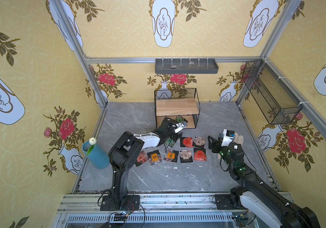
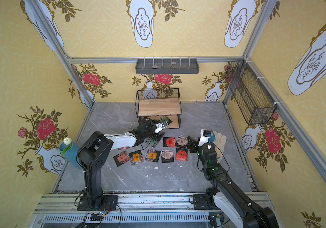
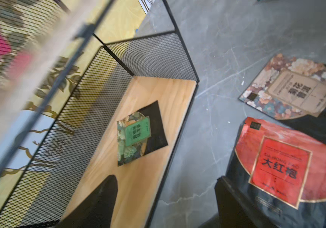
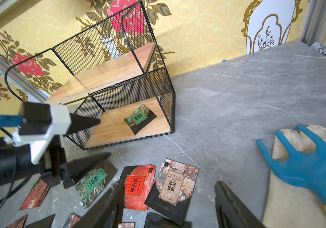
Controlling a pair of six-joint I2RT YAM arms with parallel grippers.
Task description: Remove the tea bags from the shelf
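Note:
A green tea bag (image 3: 140, 134) (image 4: 139, 117) lies on the lower wooden board of the black wire shelf (image 1: 170, 106). The upper board (image 2: 159, 106) looks empty. My left gripper hangs at the shelf's front, its fingers apart with nothing between them, the bag beyond them. Several red, orange, pink and green tea bags lie on the table before the shelf, among them a red one (image 3: 280, 171) and a floral one (image 4: 174, 186). My right gripper is open and empty, to the right of those bags.
A pale glove (image 4: 284, 201) with a blue fork tool (image 4: 307, 167) lies at the right. A blue container (image 1: 98, 157) with a flower stands at the left. The table beside the shelf is clear on both sides. A mesh basket (image 1: 269, 91) hangs on the right wall.

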